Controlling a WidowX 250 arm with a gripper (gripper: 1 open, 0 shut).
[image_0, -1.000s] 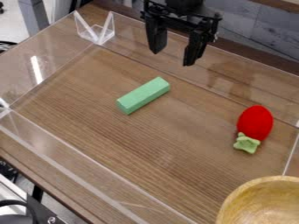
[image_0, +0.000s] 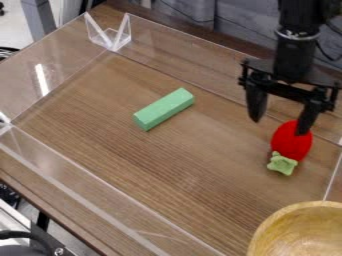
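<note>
The black gripper (image_0: 283, 106) is at the upper right, its fingers spread open and hanging over the table above and behind a red object (image_0: 293, 140) with a green star-like piece (image_0: 282, 163) at its lower end. A green bar (image_0: 164, 109) lies diagonally near the middle of the table.
A clear plastic corner piece stands at the back left. A large yellow bowl (image_0: 301, 233) sits at the front right, partly out of frame. The left and front middle of the wooden table (image_0: 120, 180) are clear.
The arm has moved right from the back middle of the table to over the area by the red object. The objects on the table look unmoved.
</note>
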